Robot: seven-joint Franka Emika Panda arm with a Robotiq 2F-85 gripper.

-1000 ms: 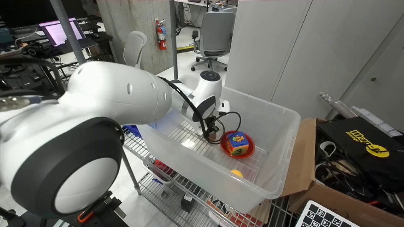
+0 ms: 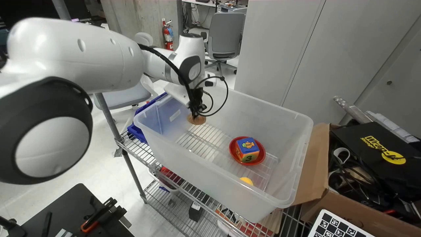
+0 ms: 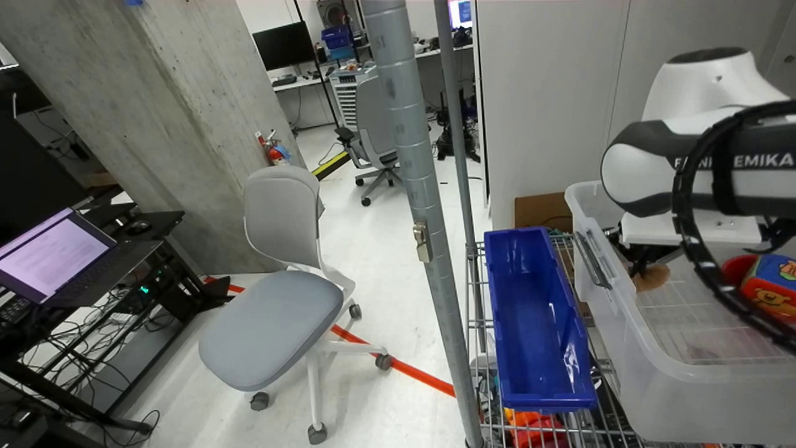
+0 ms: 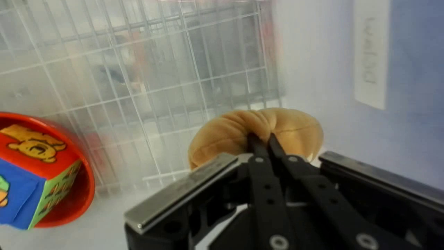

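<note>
A soft tan plush piece (image 4: pixel 222 135) is pinched between my gripper's black fingertips, its fabric bunching around them. The gripper is shut on it. In exterior view 1 the tan piece (image 2: pixel 196 119) hangs at the left end of the clear plastic bin (image 2: pixel 292 118), inside its walls and seemingly above the floor. Toward the bin's other end, a red bowl (image 2: pixel 260 155) holds a colourful soft cube (image 2: pixel 247 148). A small yellow object (image 2: pixel 246 181) lies near the bin's front wall.
Outside the bin's left end is an empty blue bin (image 3: pixel 533 321) on the wire shelf (image 2: pixel 138 148). A metal post (image 3: pixel 418 186) rises beside it. A cardboard box (image 2: pixel 311 173) filled with cables and a black case (image 2: pixel 371 146) flanks the right. Mid-bin floor is clear.
The arm has risen and moved left, away from beside the red bowl to the bin's left end, with the tan piece in the gripper. Bowl, cube and yellow object have stayed put.
</note>
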